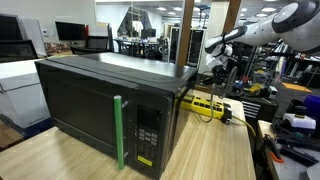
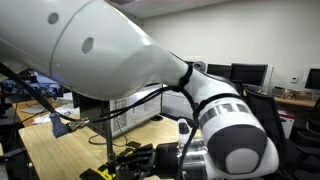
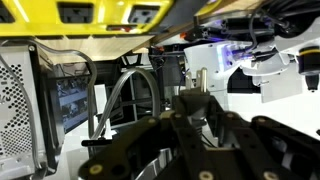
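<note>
A black microwave (image 1: 110, 105) with a green handle (image 1: 118, 132) stands door shut on the wooden table (image 1: 60, 160). Well behind its right side is my gripper (image 1: 222, 75), small and dark at the end of the white arm (image 1: 255, 32). The arm fills much of the second exterior view, where the gripper's tips cannot be made out. In the wrist view the dark parts near the middle are too cluttered to show how far my gripper is open. My gripper appears to hold a black power plug, prongs up in the wrist view.
A yellow power strip lies on the table behind the microwave, and a yellow bar (image 3: 90, 12) crosses the top of the wrist view. A cable loops near them. Bare tabletop (image 1: 205, 150) shows right of the microwave.
</note>
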